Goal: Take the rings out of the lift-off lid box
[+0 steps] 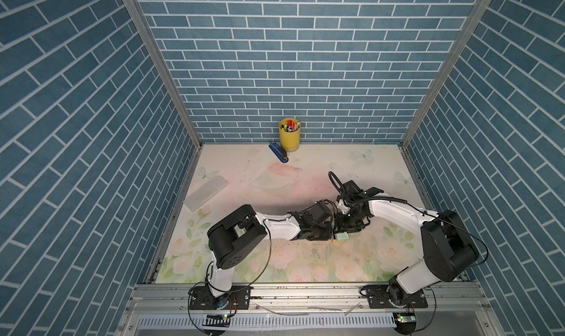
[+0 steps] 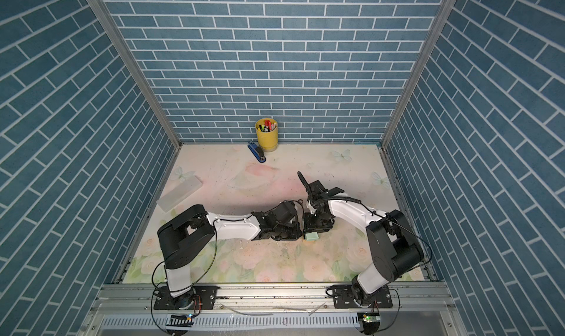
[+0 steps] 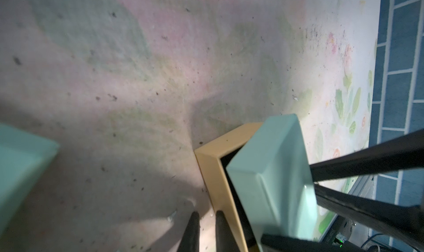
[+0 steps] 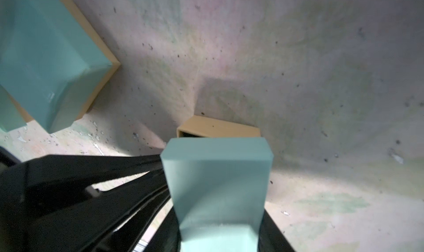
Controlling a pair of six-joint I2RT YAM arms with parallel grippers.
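Note:
A small box with a tan base [image 3: 220, 181] and a mint lid [image 3: 267, 177] stands between my two grippers near the middle front of the table. A narrow dark gap shows between lid and base. My left gripper is shut at the box's tan base, low in the left wrist view. My right gripper is shut on the mint lid, which fills the lower middle of the right wrist view. Any rings inside are hidden. Another mint-and-tan box [image 4: 53, 57] lies apart at upper left in the right wrist view.
A yellow pen cup [image 1: 289, 135] and blue stapler [image 1: 277, 152] stand at the back. A clear flat case [image 1: 204, 193] lies at the left. The table [image 1: 241, 165] has free room toward the back.

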